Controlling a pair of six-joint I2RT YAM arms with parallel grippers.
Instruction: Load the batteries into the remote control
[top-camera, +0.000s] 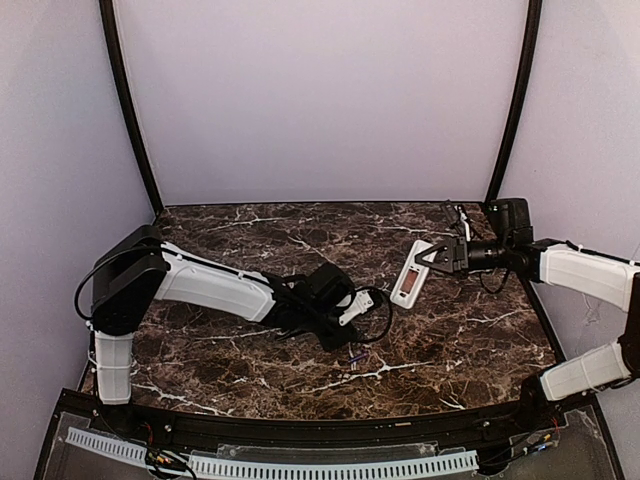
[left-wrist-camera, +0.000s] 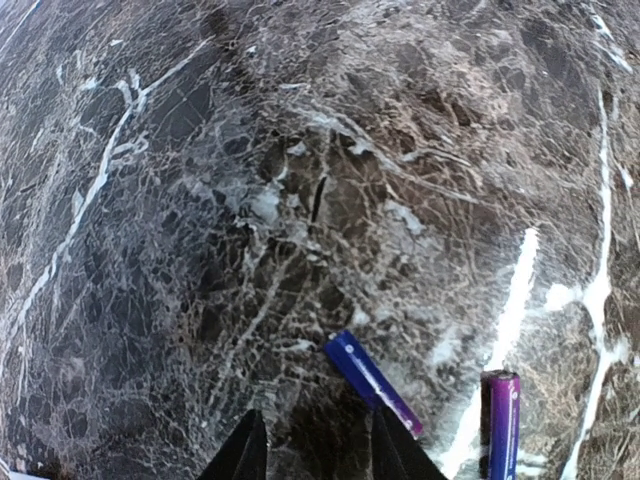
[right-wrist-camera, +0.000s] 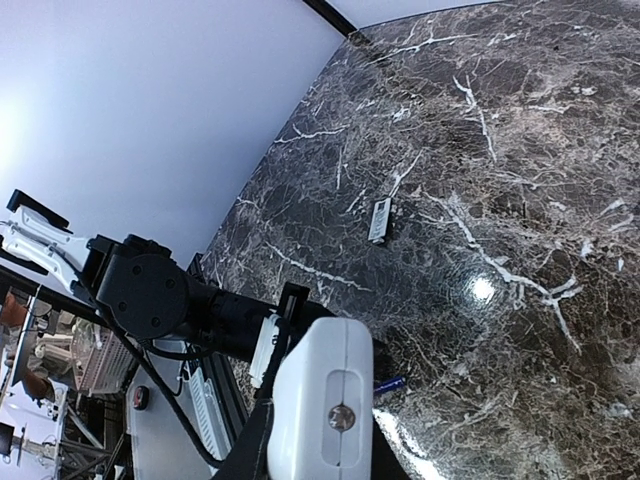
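The white remote (top-camera: 408, 284), its compartment visible from above, is held off the table in my right gripper (top-camera: 432, 257), which is shut on it; its white end (right-wrist-camera: 320, 410) fills the lower middle of the right wrist view. My left gripper is low over the table, fingers apart, with nothing seen between them. Beside its right finger lie a blue battery (left-wrist-camera: 367, 374) and a purple battery (left-wrist-camera: 504, 427), both on the marble.
A small dark object with a pale label (right-wrist-camera: 380, 220) lies on the table in the right wrist view. The marble tabletop (top-camera: 230, 380) is otherwise largely clear, bounded by walls at back and sides.
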